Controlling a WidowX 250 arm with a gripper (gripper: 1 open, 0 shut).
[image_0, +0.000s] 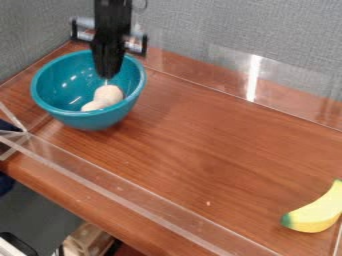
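My black gripper (110, 50) hangs above the back of a teal bowl (67, 100) at the upper left of the camera view, blurred, its fingertips over the bowl; I see nothing clearly held between them. Inside the bowl lies a pale, rounded object (104, 99), apart from the gripper as far as I can see.
A yellow toy banana (315, 210) lies at the right front of the wooden table (201, 150). The middle of the table is clear. Clear panels edge the table, with grey walls behind and a gap to the floor at the lower left.
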